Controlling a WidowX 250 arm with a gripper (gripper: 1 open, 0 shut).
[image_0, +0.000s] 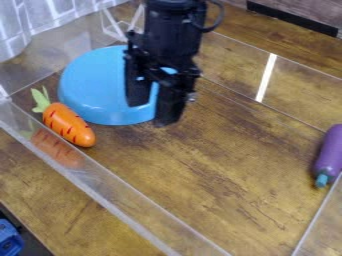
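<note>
My black gripper (155, 93) hangs in the upper middle, over the right part of a blue round dish (83, 88). Its two fingers stand apart, with nothing visible between them. An orange toy carrot (67, 125) with a green top lies left of the gripper, just below the dish. A purple elongated toy (329, 155) lies at the right edge.
A clear plastic wall runs diagonally along the lower left. A small blue object (8, 240) shows at the bottom left corner. The wooden surface (234, 160) is bare in the middle.
</note>
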